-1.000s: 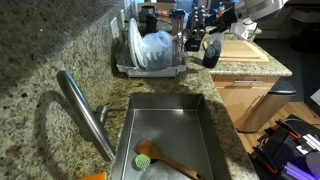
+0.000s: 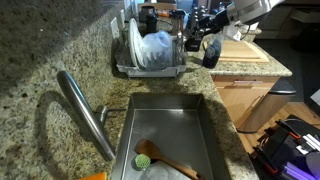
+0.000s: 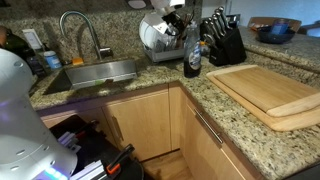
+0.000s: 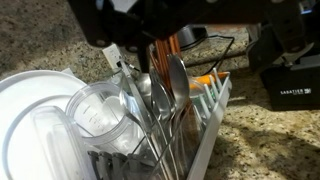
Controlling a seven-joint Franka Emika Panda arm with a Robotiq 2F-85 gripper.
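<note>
Above the right end of the dish rack (image 2: 150, 72) hangs my gripper, its fingers open and nothing seen between them. Its dark, blurred fingers fill the top of the wrist view. Below them, spoons (image 4: 178, 80) and other cutlery stand in the rack's cutlery holder, with orange-brown sticks behind. A clear plastic cup (image 4: 103, 112) and white plates (image 4: 28, 100) lie to the left of the cutlery. In exterior view 2, the gripper is small against the rack and hard to make out.
Dark bottles (image 3: 192, 58) stand right of the rack, near a black knife block (image 3: 226, 46). A cutting board (image 3: 265, 88) covers part of the right counter. The sink (image 2: 168, 118) holds a wooden spoon (image 2: 172, 160) and a green scrubber (image 2: 148, 148).
The arm has shifted slightly downward and to the left in exterior view 1. The rack, bottles and sink contents look unmoved.
</note>
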